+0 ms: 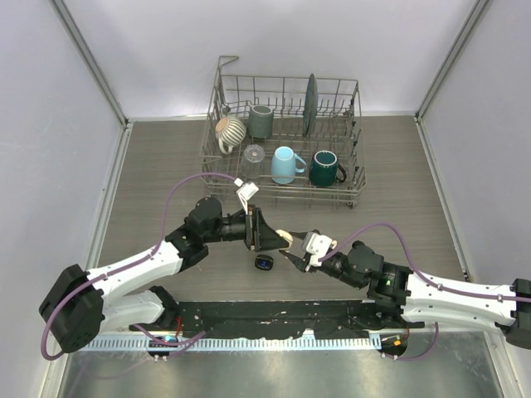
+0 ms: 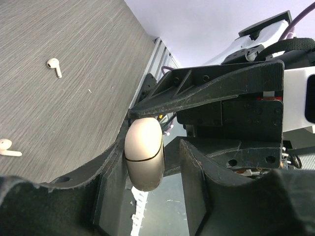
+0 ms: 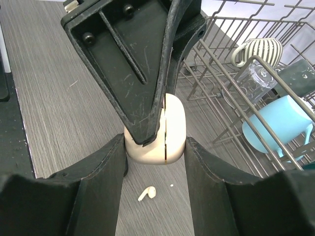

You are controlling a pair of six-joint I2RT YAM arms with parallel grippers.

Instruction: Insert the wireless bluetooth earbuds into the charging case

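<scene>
The small whitish charging case (image 1: pixel 284 240) is held up between my two arms, its lid seam dark and thin. In the left wrist view the case (image 2: pixel 144 137) sits between the fingers of my left gripper, which is shut on it. My right gripper is likewise shut on the case (image 3: pixel 173 125) from the other side. The lid looks closed. Two white earbuds lie apart on the table: one earbud (image 2: pixel 54 66) farther off and another earbud (image 2: pixel 7 147) at the left edge. The right wrist view shows one earbud (image 3: pixel 149 192).
A small black object (image 1: pixel 264 262) lies on the table below the left gripper. Behind both arms stands a wire dish rack (image 1: pixel 282 192) with several mugs and a plate. Bare table (image 1: pixel 149 191) extends to either side of the rack.
</scene>
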